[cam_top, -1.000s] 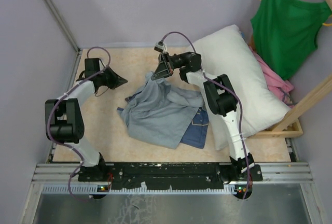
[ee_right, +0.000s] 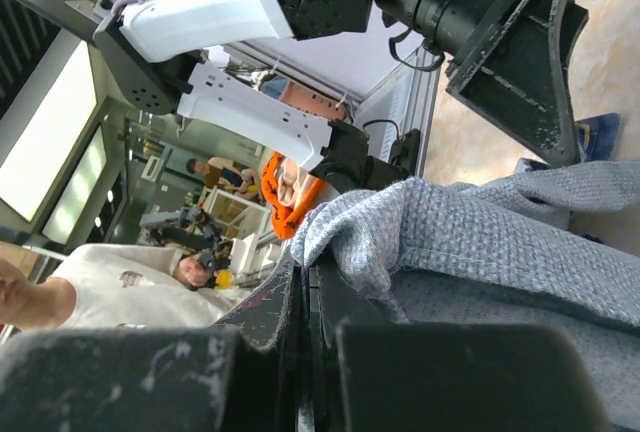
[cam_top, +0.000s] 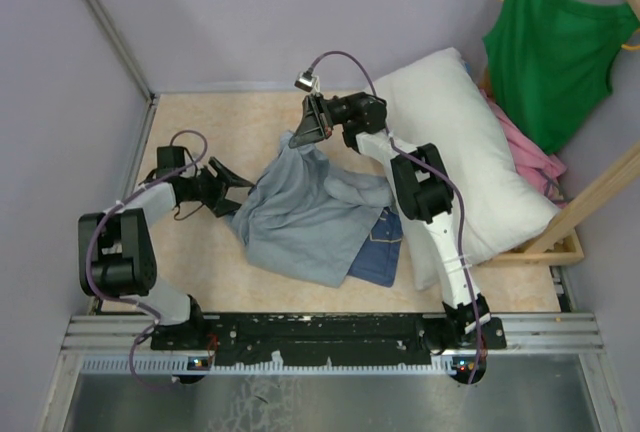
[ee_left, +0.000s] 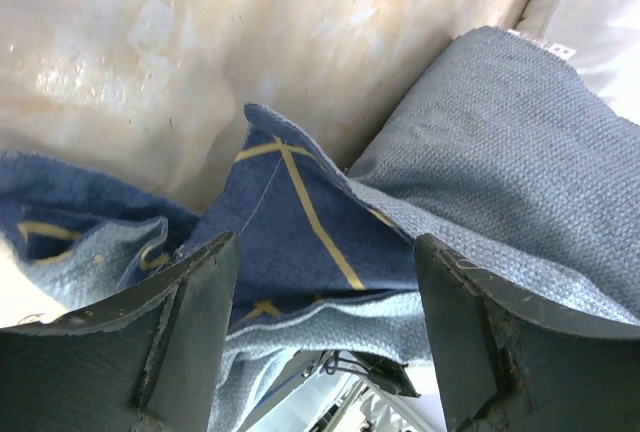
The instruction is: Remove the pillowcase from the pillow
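The grey-blue pillowcase [cam_top: 300, 222] lies heaped mid-table, its navy lining [ee_left: 300, 212] with yellow stripes showing at the left end. My left gripper [cam_top: 232, 194] stands open at that end; in the left wrist view its fingers [ee_left: 170, 342] straddle folds of lining and grey cloth. My right gripper [cam_top: 300, 137] is shut on the raised top end of the pillowcase, whose folds [ee_right: 400, 232] rise from its fingertips. The white pillow [cam_top: 460, 152] lies at the right, partly behind my right arm.
A wooden rack [cam_top: 600, 192] with a green top [cam_top: 550, 52] and pink cloth [cam_top: 520, 152] stands at the right. Dark blue fabric [cam_top: 375, 257] lies under the pillowcase. Bare table [cam_top: 200, 112] shows at the back left.
My left gripper has opened and moved down and toward the front to the pillowcase's left edge. The right gripper stays where it was, holding the cloth.
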